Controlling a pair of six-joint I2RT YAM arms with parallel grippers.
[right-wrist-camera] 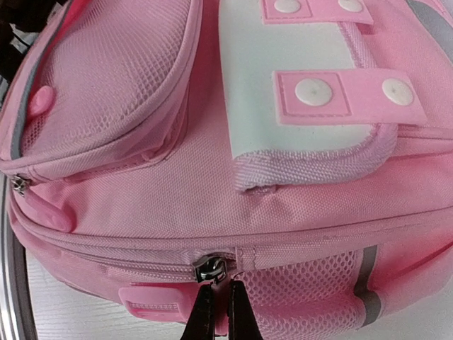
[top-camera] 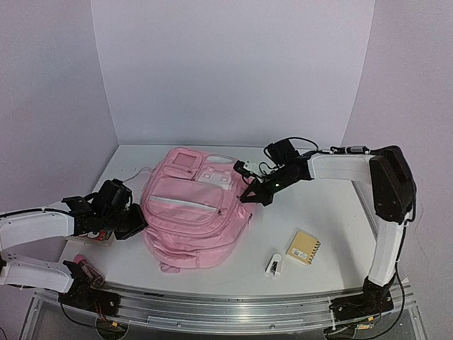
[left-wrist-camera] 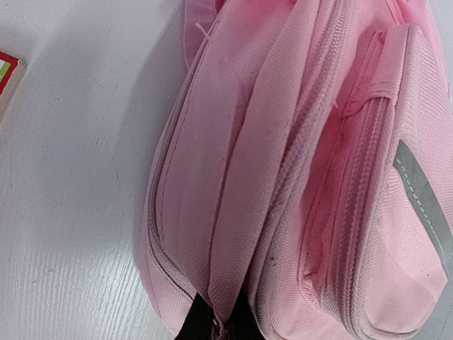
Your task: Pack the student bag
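The pink backpack (top-camera: 191, 205) lies slightly turned on the white table, front pocket up. At its left side, my left gripper (top-camera: 146, 225) is shut on a fold of pink fabric (left-wrist-camera: 230, 234); the left wrist view shows the cloth running between the fingers. Along the bag's right edge, my right gripper (top-camera: 241, 200) is shut on a zipper pull (right-wrist-camera: 221, 297), its metal slider (right-wrist-camera: 210, 268) showing just above the fingertips. A yellow spiral notebook (top-camera: 304, 247) and a white stapler-like item (top-camera: 274, 265) lie to the bag's right. The bag's inside is hidden.
A book (top-camera: 105, 239) with a red cover lies partly under my left arm. Near the front left is a pink item (top-camera: 88, 270). Open table stretches right of the bag, and a metal rail (top-camera: 226, 312) runs along the front edge.
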